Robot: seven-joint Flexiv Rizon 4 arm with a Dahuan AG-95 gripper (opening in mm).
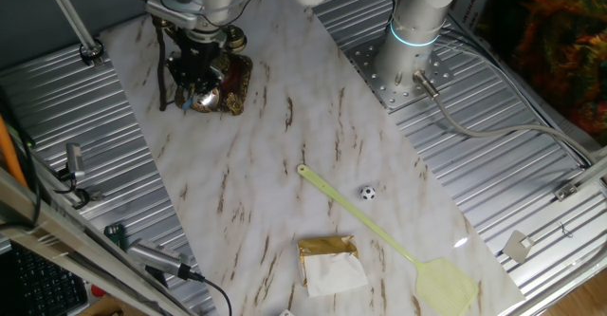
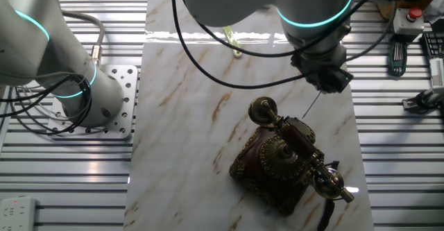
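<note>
An old-style telephone, dark red with ornate gold trim, stands at the far end of the marble-look table. In exterior view 2 the telephone (image 2: 260, 165) shows almost whole, its handset (image 2: 300, 142) lying across the cradle. My gripper (image 2: 331, 85) hangs beside one end of it there, pointing down. From exterior view 1, the gripper (image 1: 190, 100) is dark and blurred in front of the telephone (image 1: 235, 83) and covers part of it. Its fingers are too dark to read in either view, and I make out nothing held. Contact with the telephone cannot be judged.
Nearer the front lie a yellow-green fly swatter (image 1: 446, 286), a small black-and-white ball (image 1: 368, 193) and a gold-and-white packet (image 1: 334, 270). Between them and the telephone the table (image 1: 256, 174) is bare. A dark cord (image 1: 161, 69) runs beside the telephone.
</note>
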